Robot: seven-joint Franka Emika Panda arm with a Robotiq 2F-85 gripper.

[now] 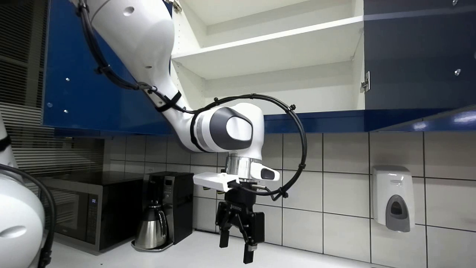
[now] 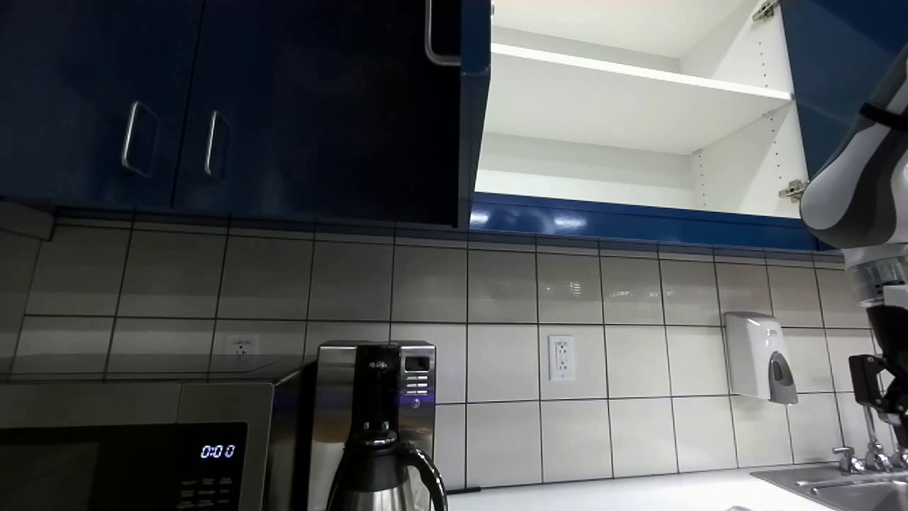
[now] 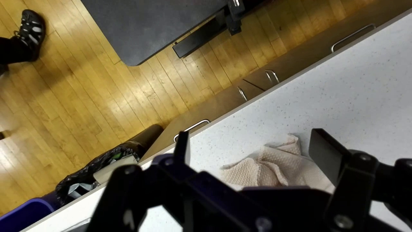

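Observation:
In the wrist view, a crumpled pale pink cloth (image 3: 280, 166) lies on the white speckled counter (image 3: 247, 131). My gripper hangs above it, its fingers wide apart with only the counter and cloth showing beyond the gap. The black body of the gripper hides the cloth's lower part. In exterior view 1 the gripper (image 1: 236, 251) points down over the counter, open, right of the coffee maker (image 1: 180, 205). Only part of the gripper shows at the right edge of exterior view 2.
A microwave (image 1: 80, 210) stands left of the steel carafe (image 1: 150, 228). Above is an open, empty cabinet (image 1: 281, 85). A soap dispenser (image 1: 393, 196) hangs on the tiled wall, near the sink (image 2: 817, 481). A trash bin (image 3: 96, 170) stands below the counter's edge.

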